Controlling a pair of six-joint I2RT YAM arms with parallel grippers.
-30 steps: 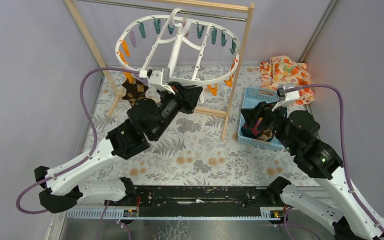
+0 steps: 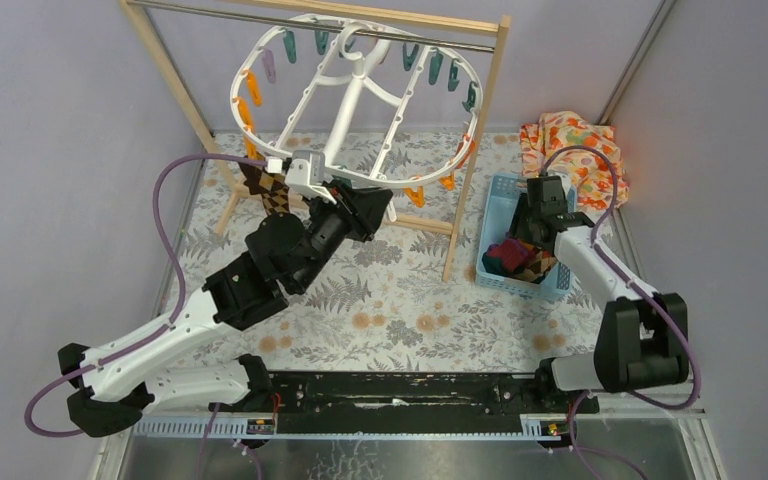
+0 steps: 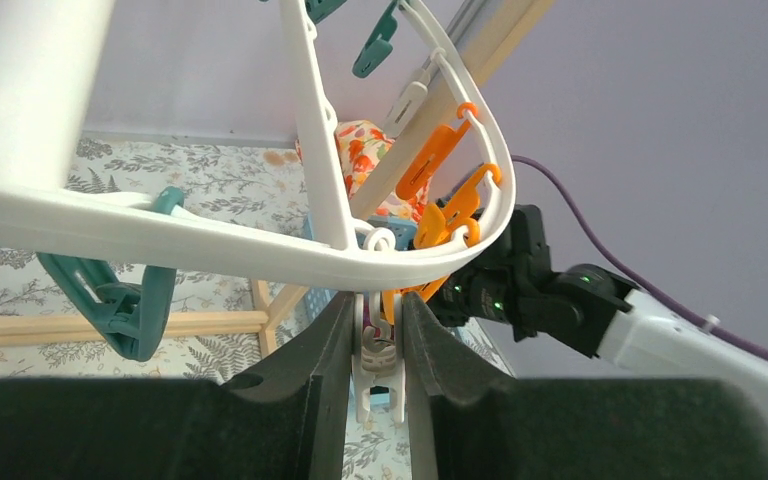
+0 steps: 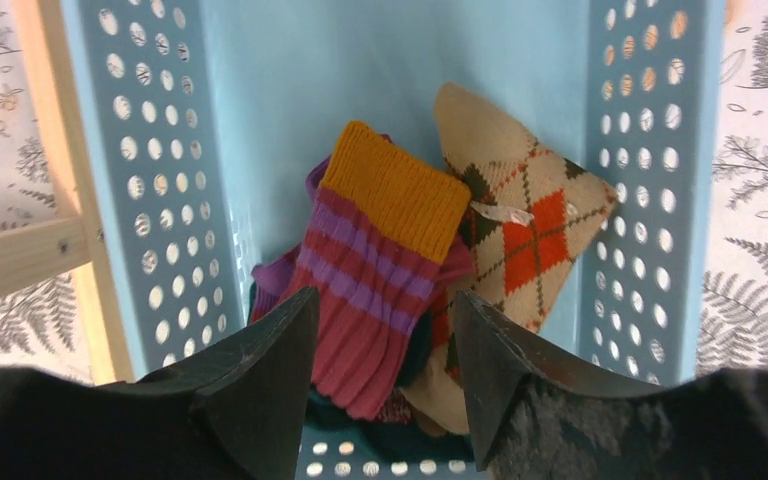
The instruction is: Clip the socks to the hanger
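A white ring hanger (image 2: 354,90) with coloured pegs hangs from the wooden rack. At its left front hangs a brown checked sock (image 2: 272,194). My left gripper is shut on a white clothespin (image 3: 370,370) at the front rim. My right gripper stands part open above the blue basket (image 4: 110,120), pointing down at a striped purple sock with orange cuff (image 4: 360,270). An argyle sock (image 4: 530,230) and dark cloth lie beside and under it.
An orange floral cloth (image 2: 580,165) lies behind the basket at the back right. The rack's wooden post (image 2: 470,180) stands just left of the basket. The patterned floor in front is clear.
My right arm has swung in over the basket, its gripper turning down into it. The left gripper and the hanger's front have shifted slightly left and down.
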